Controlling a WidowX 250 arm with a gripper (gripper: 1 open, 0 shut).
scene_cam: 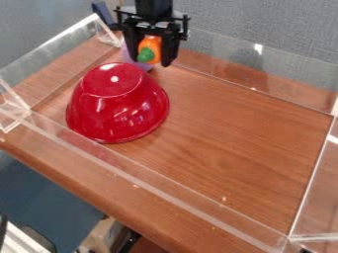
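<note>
My black gripper (149, 42) is at the top centre, holding an orange toy carrot (150, 47) with a green end toward the camera. Behind it a purple object (133, 58), mostly hidden, rests near the back left. An upturned red bowl (117, 105) sits on the left of the wooden surface, below the gripper.
Clear plastic walls surround the wooden tray floor (235, 158). Its centre and right are bare. A blue-grey wall stands behind, with assorted items on the floor at lower left.
</note>
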